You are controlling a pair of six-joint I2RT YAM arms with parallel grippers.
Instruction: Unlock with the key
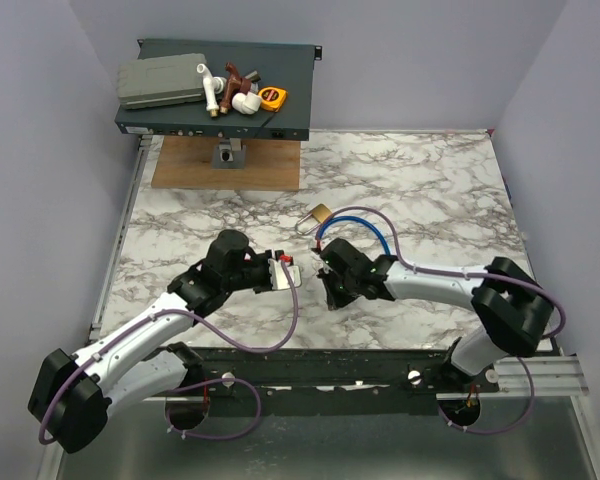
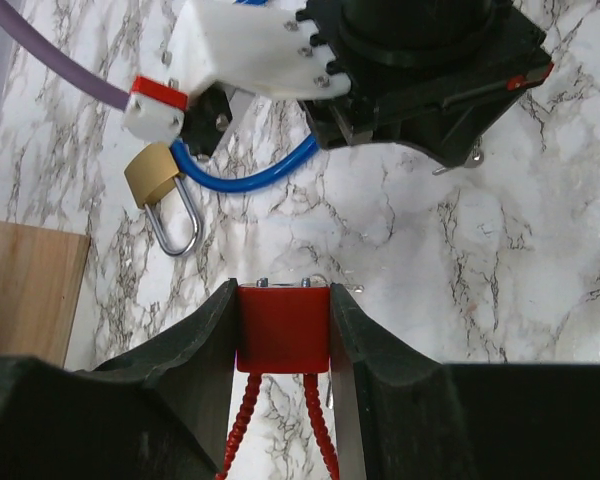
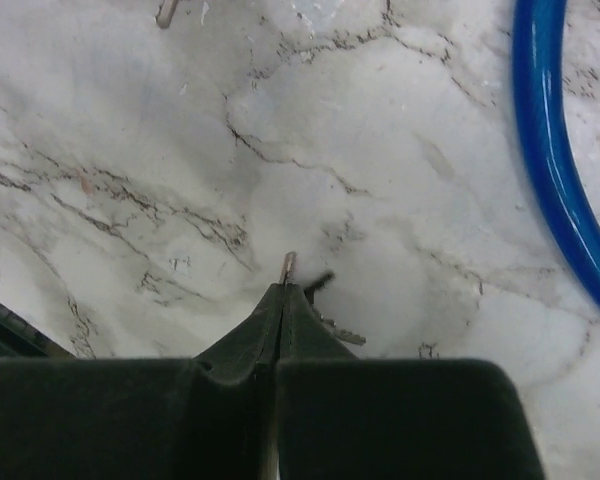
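A brass padlock (image 1: 318,213) with a steel shackle lies on the marble, shackle closed as far as shows; in the left wrist view the padlock (image 2: 152,172) is beside the blue hose. My left gripper is shut on a red block with red beaded cords hanging from it. In the right wrist view my right gripper is shut, low over small thin metal pieces (image 3: 343,334) on the marble, which look like keys, though partly hidden by the fingers. Whether it pinches one cannot be seen clearly. Another small metal piece (image 3: 165,14) lies at the top.
A blue hose (image 3: 545,120) curves right of the right gripper. A wooden board (image 1: 180,170) and a dark shelf (image 1: 170,120) with tools stand at the back left. The marble at the back right is clear.
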